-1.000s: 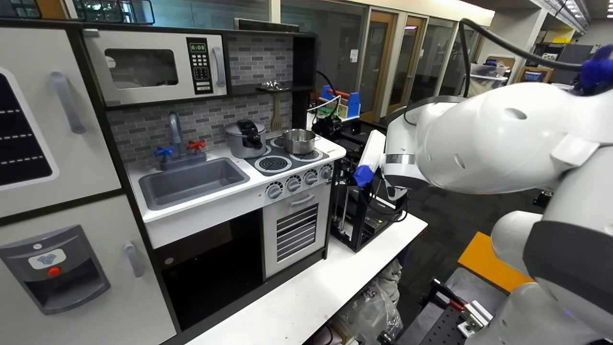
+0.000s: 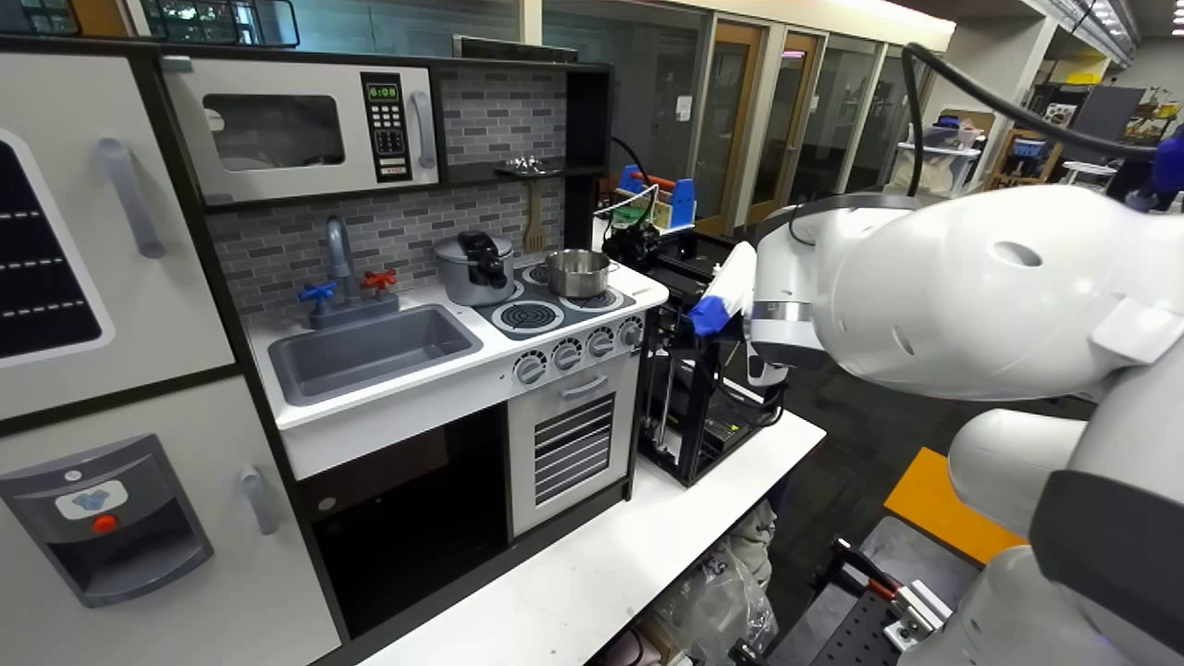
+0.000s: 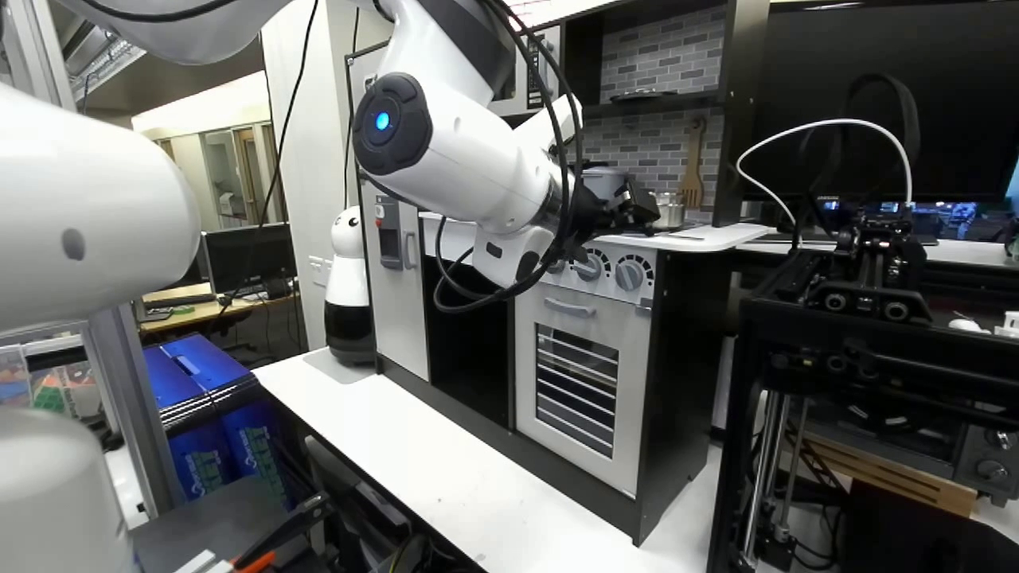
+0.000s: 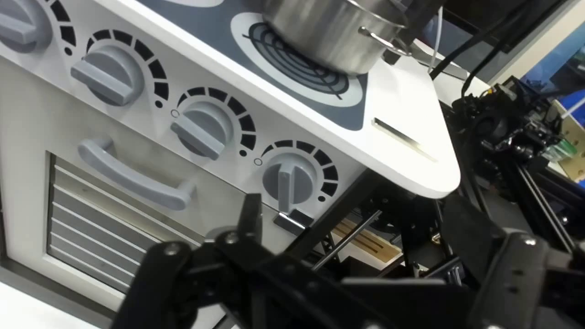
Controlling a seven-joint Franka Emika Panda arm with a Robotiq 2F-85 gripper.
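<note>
My gripper is open in the wrist view, its dark fingers spread wide and nothing between them. One finger (image 4: 251,216) shows below the rightmost stove knob (image 4: 286,183), whose grip points nearly straight down in that view. Two more grey knobs, a middle one (image 4: 203,130) and one farther left (image 4: 109,76), are turned at a slant. A steel pot (image 4: 329,33) sits on a burner (image 4: 296,60). In exterior view 2 the black gripper (image 3: 638,205) is seen against the stove front; whether it touches anything cannot be told.
The oven door handle (image 4: 137,178) sticks out below the knobs. A grey lidded pot (image 2: 474,268) stands on the back left burner, beside the sink (image 2: 372,350). Right of the toy kitchen is a black-framed machine (image 3: 850,334). The white tabletop (image 3: 420,449) before the kitchen is largely clear.
In exterior view 1 the arm has shifted slightly right, its blue-tipped end part a little higher and more tilted. The pots and kitchen parts look unchanged.
</note>
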